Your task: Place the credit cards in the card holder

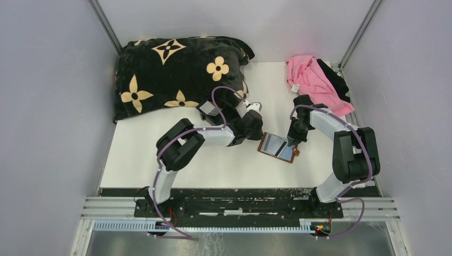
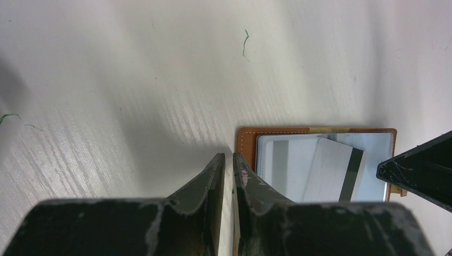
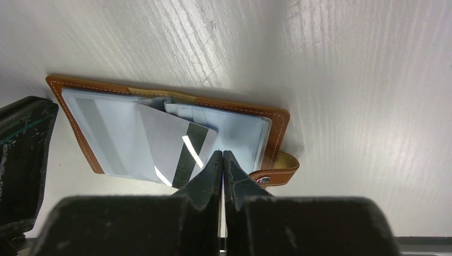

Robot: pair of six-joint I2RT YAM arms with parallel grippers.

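Observation:
The brown card holder lies open on the table, its clear sleeves facing up. A pale card with a black stripe lies slanted across its middle; how far it sits inside a sleeve I cannot tell. My left gripper is shut on the holder's brown left edge, down at the table. Over the right half of the holder, beside the striped card, is my right gripper, shut with nothing showing between its fingertips. The holder's near edge is partly hidden by the fingers in both wrist views.
A dark box with a grey card-like piece stands behind my left arm. At the back lie a black patterned cushion and a pink cloth. The table's front middle is clear. A snap strap sticks out from the holder's right side.

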